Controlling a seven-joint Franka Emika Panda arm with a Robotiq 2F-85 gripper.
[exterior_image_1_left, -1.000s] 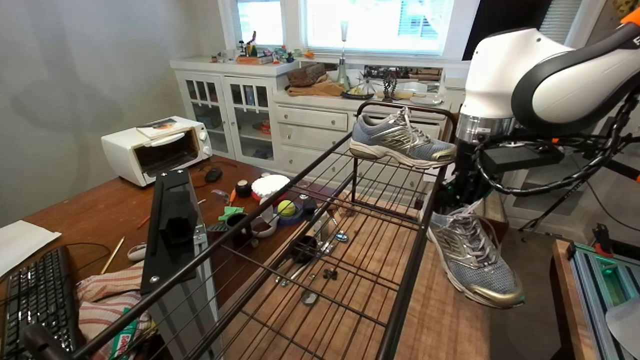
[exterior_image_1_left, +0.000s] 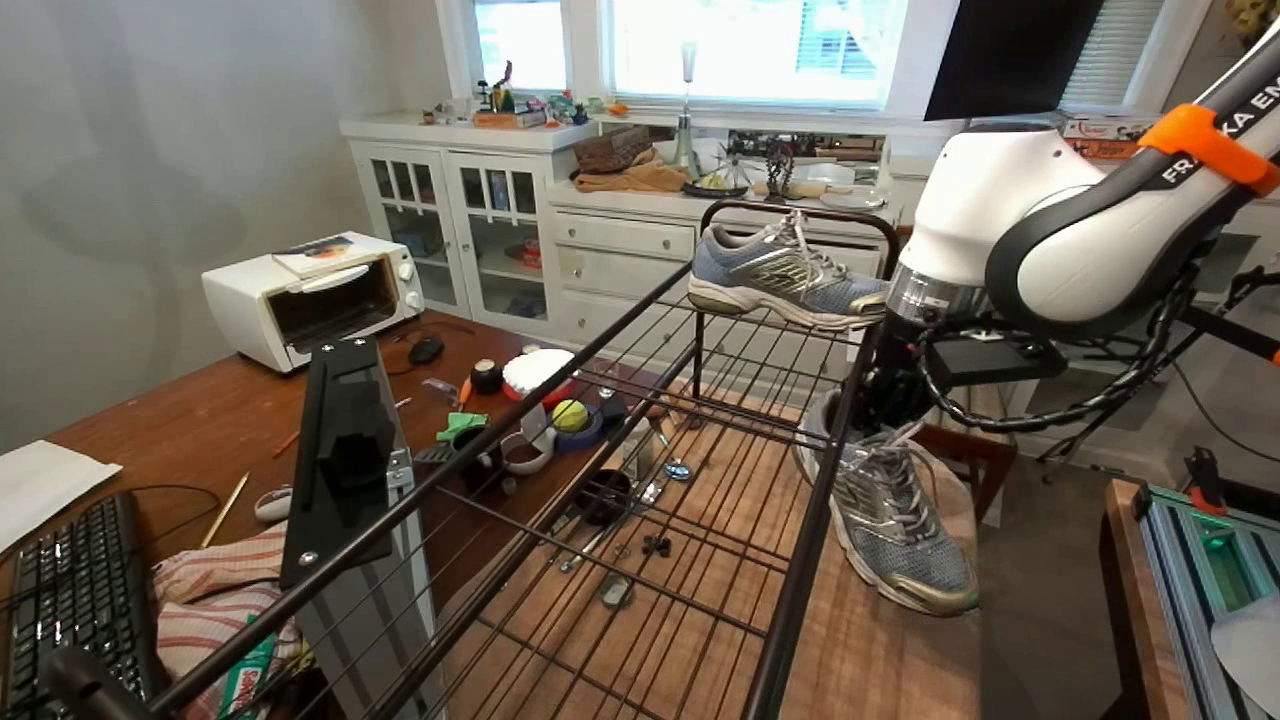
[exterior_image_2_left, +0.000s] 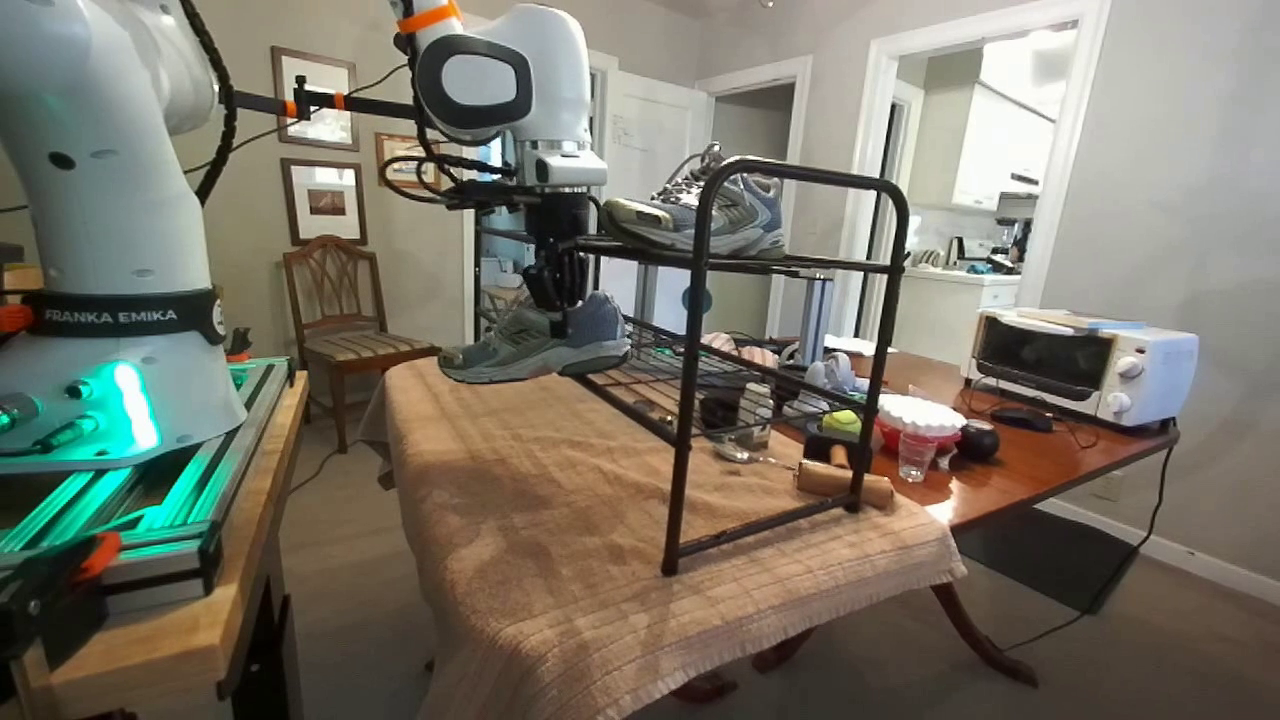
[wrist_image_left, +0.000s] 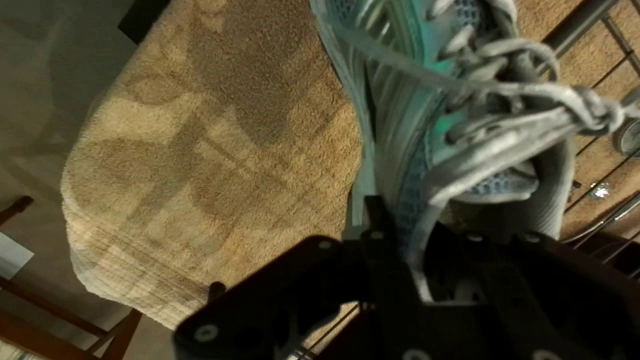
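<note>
One grey-blue running shoe (exterior_image_2_left: 528, 341) hangs from my gripper (exterior_image_2_left: 555, 300), which is shut on the shoe's side wall near the ankle opening. In the wrist view the held shoe's laces (wrist_image_left: 510, 114) show and its upper (wrist_image_left: 390, 120) runs between my dark fingers. That shoe is beside the black wire rack (exterior_image_1_left: 792, 600), below its top level, toe toward the robot base in exterior view 2. The matching shoe (exterior_image_1_left: 780, 274) rests upright on the rack's top shelf at the far end. Whether the held shoe touches the rack is hard to tell.
A tan towel (exterior_image_2_left: 540, 480) covers the table beneath the rack. Cups, a tennis ball (exterior_image_1_left: 570, 415) and small items lie by the rack; a white toaster oven (exterior_image_1_left: 318, 300) stands farther off. The towel's robot-side area is clear.
My gripper and the held shoe have moved left in exterior view 1, closer to the rack. The rack and the shoe on top have shifted slightly left too.
</note>
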